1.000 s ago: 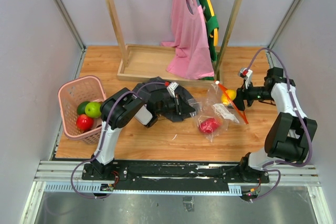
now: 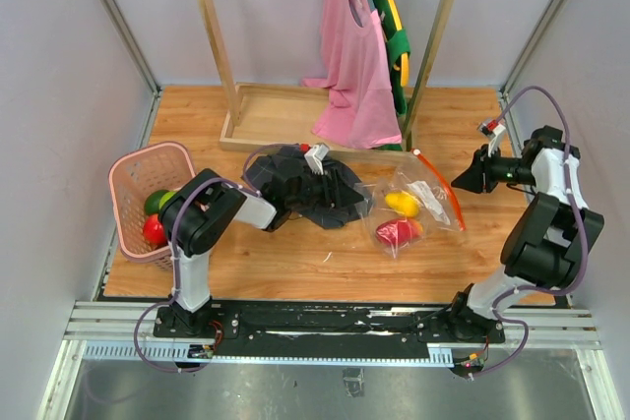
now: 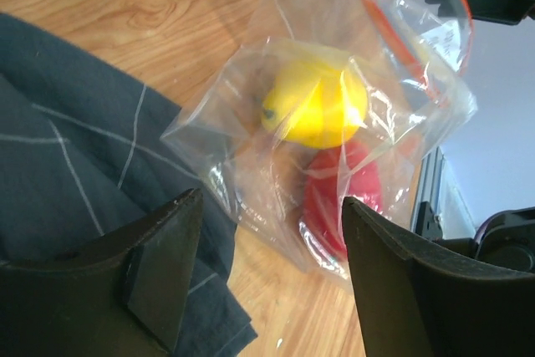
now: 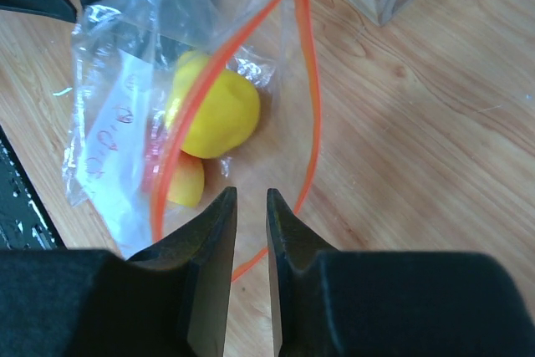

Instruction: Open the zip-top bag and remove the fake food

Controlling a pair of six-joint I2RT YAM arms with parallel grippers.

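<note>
The clear zip bag [image 2: 421, 215] lies right of centre, its orange zip strip [image 2: 440, 189] toward my right gripper. In the right wrist view the strip's two sides stand apart. A yellow fake food [image 2: 403, 204] and a red one [image 2: 397, 232] are inside the bag. My left gripper is open at the end away from the zip, with clear plastic showing beyond its gap. My right gripper is just outside the strip. Its fingers stand slightly apart; only part of the strip and table shows through the gap, and any grip on it is unclear.
A pink basket [image 2: 120, 206] at the left holds red and green fake food. Dark cloth [image 2: 330, 213] lies under the left gripper. Behind the bag stands a wooden rack [image 2: 285, 150] with hanging clothes. The table front is clear.
The yellow food, a second ago at the strip by my right gripper, has moved left into the bag. My right gripper has backed off rightward; the left arm has shifted left, up and toward the back.
</note>
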